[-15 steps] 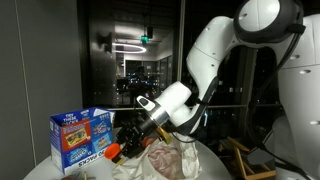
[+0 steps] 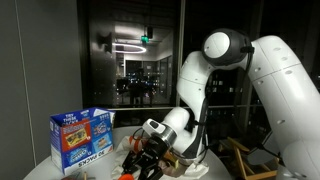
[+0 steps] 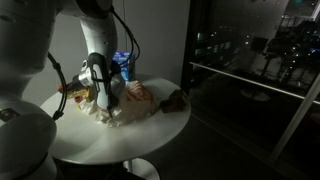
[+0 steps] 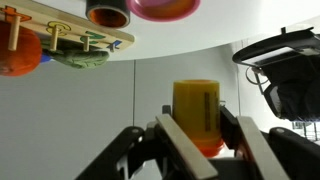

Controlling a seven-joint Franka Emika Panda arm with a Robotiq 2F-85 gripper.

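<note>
An orange, cup-like object [image 4: 196, 108] sits between the fingers of my gripper, which is shut on it in the wrist view. Exterior view 1 shows a piece of the same orange object [image 2: 127, 177] low in the picture, beside the dark gripper [image 2: 147, 163]. In exterior view 2 the arm reaches down over the round white table, and the orange object cannot be made out there.
A blue snack box [image 2: 82, 140] stands on the table at left. A crumpled whitish bag [image 3: 130, 103] covers part of the white table [image 3: 150, 132]. Toward the top of the wrist view are a pink dish [image 4: 165, 8], a dark-rimmed cup [image 4: 107, 11] and a wooden toy [image 4: 75, 27].
In exterior view 1 the gripper has come down with the orange object, from beside the snack box to the picture's lower edge. The arm now hides more of the bag.
</note>
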